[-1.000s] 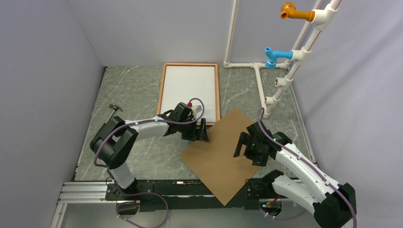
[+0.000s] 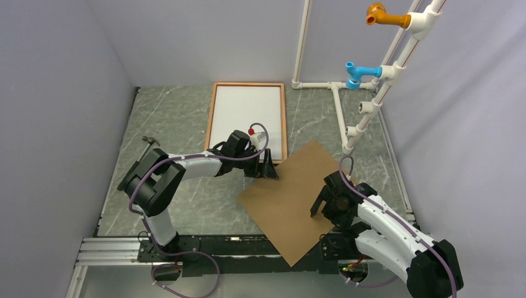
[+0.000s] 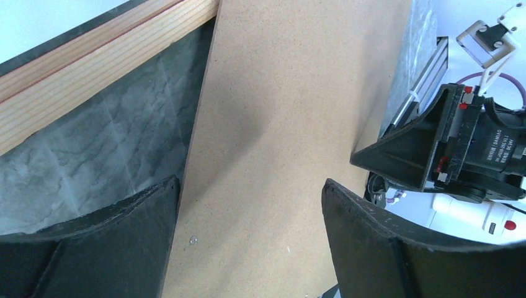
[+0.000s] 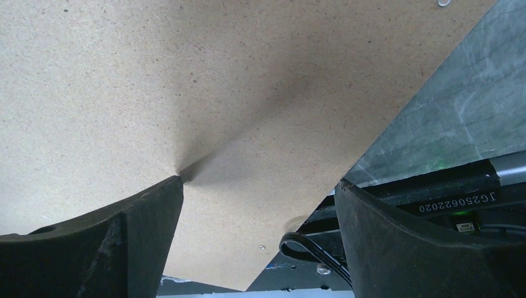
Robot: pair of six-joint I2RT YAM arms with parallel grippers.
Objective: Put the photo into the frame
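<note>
A brown board (image 2: pixel 285 205) lies askew on the table, its lower corner over the front edge. Behind it is the wooden frame (image 2: pixel 283 112) with a white inner panel. My left gripper is part open at the board's left edge near the frame, one finger beside that edge, the other over the board. My right gripper is open over the board's front right part, one finger at its edge. Whether either finger pair touches the board's faces cannot be told.
White pipes (image 2: pixel 340 118) with orange and blue fittings stand at the right. A hammer (image 2: pixel 147 143) lies at the left behind the left arm. Grey table (image 2: pixel 167 112) is clear at the back left.
My right gripper has moved toward the front of the board and lower. My left gripper has moved slightly right, and the board has shifted slightly right.
</note>
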